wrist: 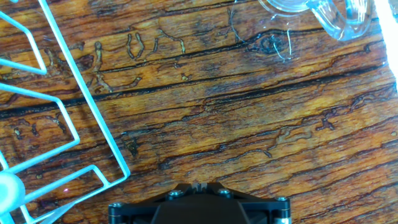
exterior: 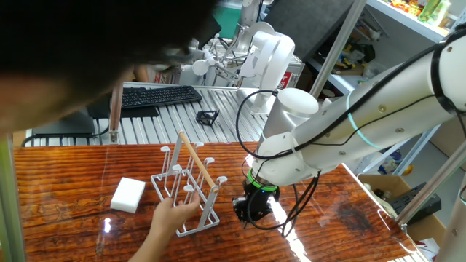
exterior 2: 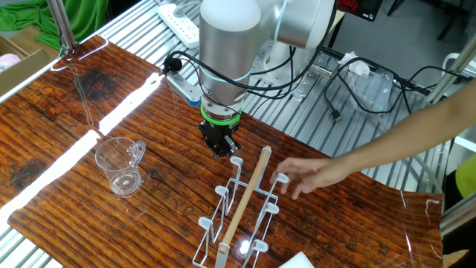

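Observation:
A white wire rack [exterior 2: 210, 240] with a wooden top bar [exterior 2: 245, 199] stands on the table, and a person's hand [exterior 2: 301, 176] is at its side. My gripper is shut, with nothing showing between its fingers. It hangs above the table just past one end of the rack, as the second exterior view shows. The clear glass mug [exterior 2: 121, 165] stands upright, well apart from the gripper. At the top right of the wrist view only part of the mug's handle [wrist: 339, 22] and body is visible; the rack's frame [wrist: 93, 102] fills the left side.
A white block [exterior: 128, 195] lies on the wooden table [exterior: 65, 182] beside the rack. The person's arm [exterior 2: 394, 141] reaches across the table edge. A keyboard [exterior: 160, 96] rests on the metal surface behind. Bare table lies between rack and mug.

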